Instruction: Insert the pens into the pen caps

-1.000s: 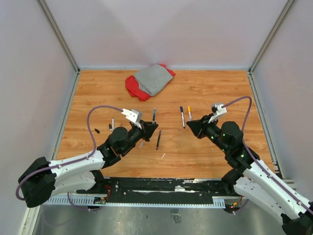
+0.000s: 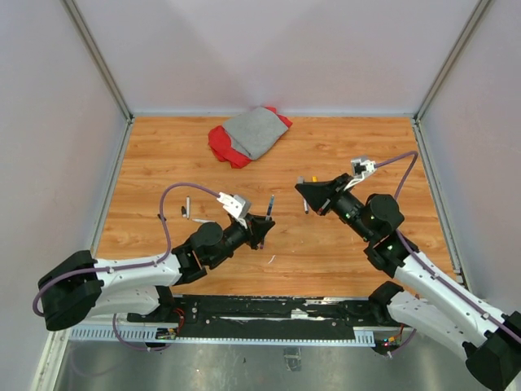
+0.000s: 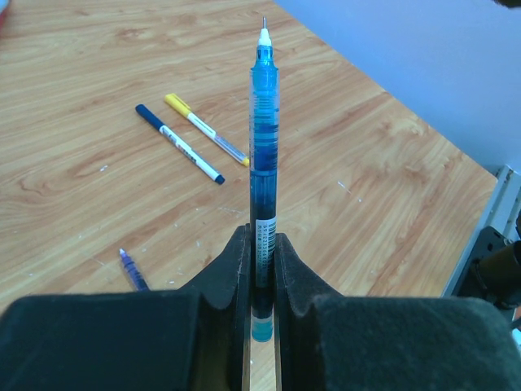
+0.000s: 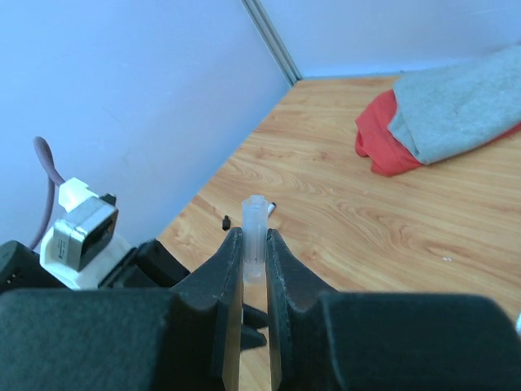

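Note:
A translucent blue pen point(image 3: 264, 155) stands upright in the left wrist view, its thin tip bare and pointing up. My left gripper point(image 2: 266, 221) is shut on its lower part. A clear, frosted pen cap point(image 4: 255, 236) rises from between the fingers of my right gripper point(image 2: 300, 186), which is shut on it. In the top view the two grippers face each other with a short gap between them, pen and cap apart. A dark-capped white pen point(image 3: 181, 145) and a yellow-capped pen point(image 3: 207, 130) lie on the table. Nearby is a purple-blue pen point(image 3: 133, 270), partly hidden.
A grey cloth over a red one point(image 2: 251, 137) lies at the back. At the left are a white pen point(image 2: 188, 207), another pale piece point(image 2: 203, 220) and a small black cap point(image 4: 226, 222). The table's back right is clear.
My left gripper has moved right and toward the front with the blue pen. My right gripper has moved left and slightly back, now covering part of the dark-capped pen.

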